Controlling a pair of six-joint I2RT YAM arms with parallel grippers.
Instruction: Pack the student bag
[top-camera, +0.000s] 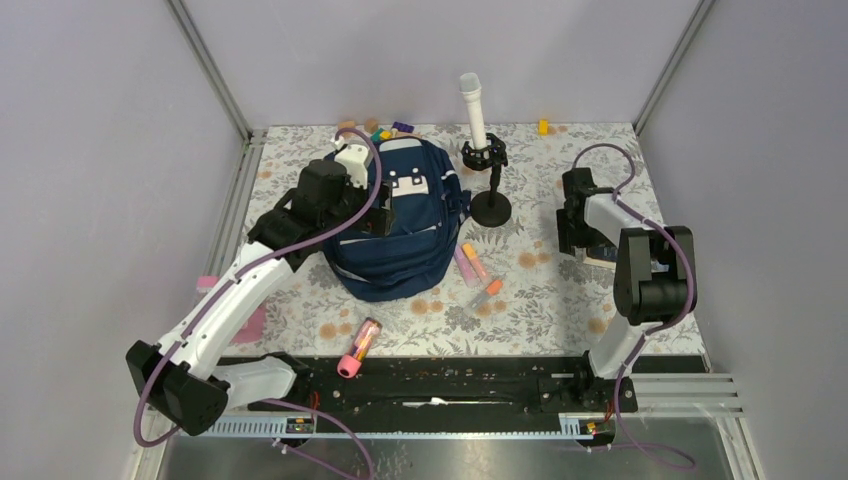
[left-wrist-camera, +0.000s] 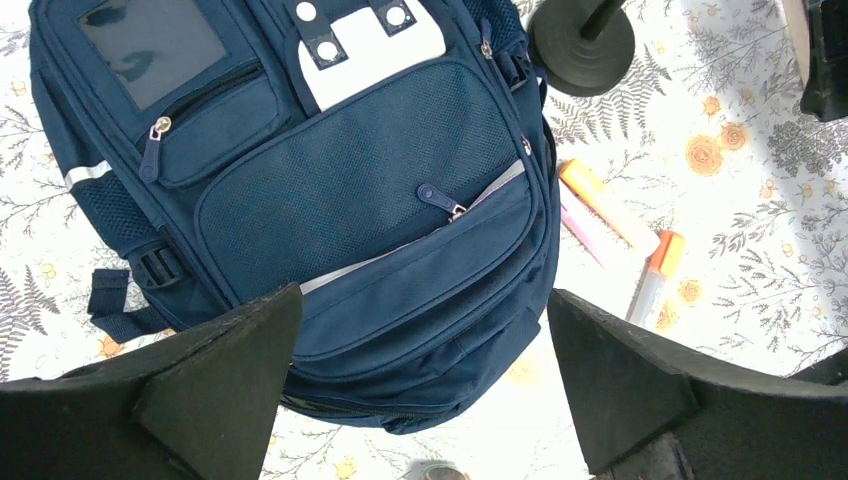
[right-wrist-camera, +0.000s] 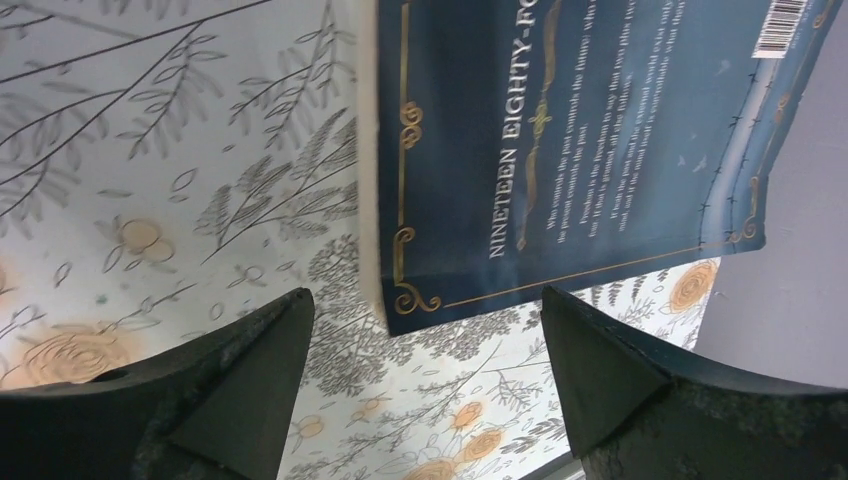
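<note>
A navy backpack (top-camera: 405, 260) lies on the table with its front panel down over the interior; in the left wrist view its mesh pockets and zips (left-wrist-camera: 350, 180) face up. My left gripper hangs open above it, nothing between the fingers. A dark blue book (right-wrist-camera: 600, 150), titled "Nineteen Eighty-Fo…", lies at the table's right, partly hidden by the right arm in the top view. My right gripper is open over the book's near corner. Highlighters (left-wrist-camera: 610, 205) and an orange-capped marker (left-wrist-camera: 655, 280) lie right of the bag.
A black stand (top-camera: 490, 208) with a white tube is behind, right of the bag. Small blocks (top-camera: 402, 127) line the back edge, with a yellow one (top-camera: 543, 126) farther right. A pink-capped tube (top-camera: 360, 345) lies at the front. The middle right has free table.
</note>
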